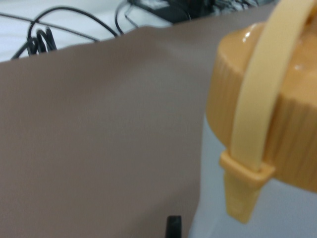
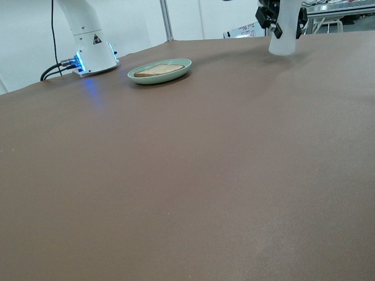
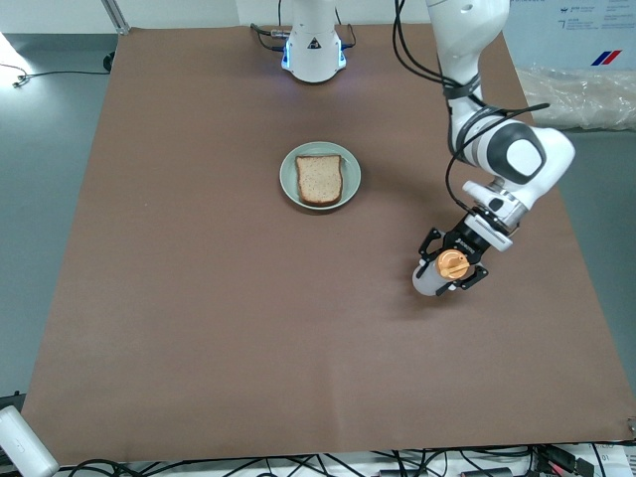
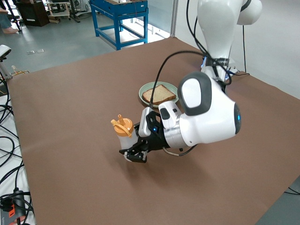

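A white bottle with an orange lid [image 3: 452, 265] is in the gripper [image 3: 447, 260] at the right of the table in the left camera view; it fills the right of the wrist view [image 1: 277, 124]. In the top camera view the bottle's white body [image 2: 283, 35] hangs between the black fingers, its bottom close to the table; contact is unclear. Whether the fingers are closed on it is hard to tell. A pale green plate [image 3: 350, 181] with a slice of bread [image 3: 319, 180] lies left of the gripper, farther back.
The robot's white base [image 3: 313, 50] with cables stands at the back. The brown table [image 3: 248, 298] is clear at the front and left. Cables run along the near edge.
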